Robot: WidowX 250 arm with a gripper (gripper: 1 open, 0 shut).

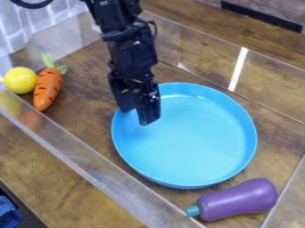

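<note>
My black gripper (136,107) hangs over the left rear part of a blue plate (191,142), its fingers pointing down near the rim; the dark shape makes the gap between them hard to see, and I see no object held. An orange toy carrot (48,87) lies left of the plate, beside a yellow lemon-like toy (20,79). A purple toy eggplant (238,199) lies at the lower right, just outside the plate.
Clear low walls (74,156) border the wooden work area (71,125). A white strip (237,69) lies at the back right. A blue object (5,213) is at the lower left corner. The plate is empty.
</note>
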